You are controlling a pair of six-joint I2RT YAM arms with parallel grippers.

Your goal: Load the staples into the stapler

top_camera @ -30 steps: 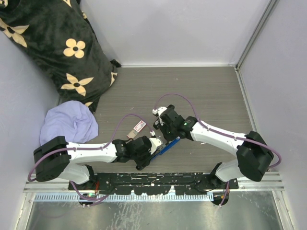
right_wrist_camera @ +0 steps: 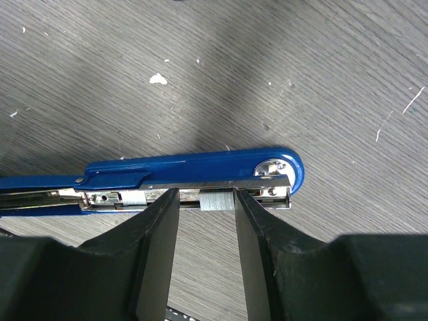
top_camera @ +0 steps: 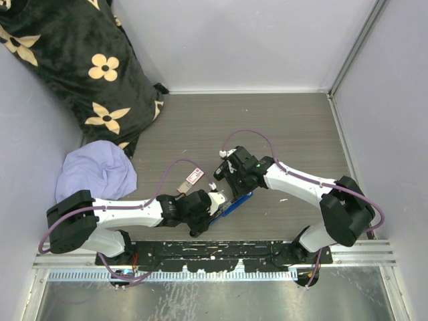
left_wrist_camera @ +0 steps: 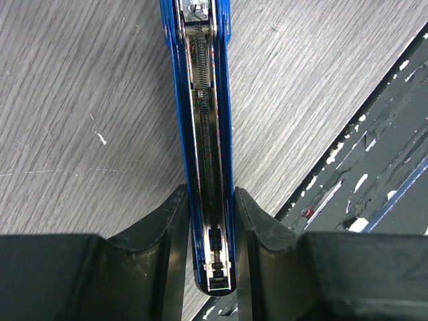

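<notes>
The blue stapler [top_camera: 235,204] lies opened out on the table, partly hidden under both grippers in the top view. My left gripper is shut on its spring-channel end, one finger on each side. At the other end, my right gripper stands open over the metal magazine [right_wrist_camera: 180,196]. A short silver strip of staples [right_wrist_camera: 217,200] shows between its fingertips, up against the right-hand finger, with a gap to the left-hand one. Whether the strip sits fully down in the magazine, I cannot tell. A second small silver piece [right_wrist_camera: 133,197] shows nearer the hinge.
A small red-and-white box [top_camera: 194,176] lies on the table behind my left gripper. A lavender cloth [top_camera: 97,170] and a dark flowered cushion [top_camera: 100,73] fill the left side. The table's rear and right stretches are clear.
The right gripper has shifted slightly rightward along the stapler, toward the end away from the left gripper. The left arm and the stapler have stayed in place.
</notes>
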